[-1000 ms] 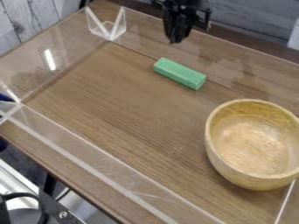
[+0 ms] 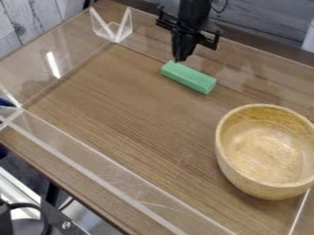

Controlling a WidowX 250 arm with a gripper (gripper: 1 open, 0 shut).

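Note:
A green block (image 2: 189, 77) lies flat on the wooden table (image 2: 110, 138), a little behind the middle. My black gripper (image 2: 179, 51) hangs from the top of the view just above and behind the block's left end, pointing down. Its tips look close together, and nothing shows between them.
A large round tan bowl (image 2: 263, 152) sits at the right front. Clear plastic pieces (image 2: 112, 26) stand at the back left. Black cables (image 2: 28, 209) lie at the bottom left corner. The middle and left of the table are otherwise clear.
My gripper has moved down and toward the viewer, nearer the green block. The block and bowl have not moved.

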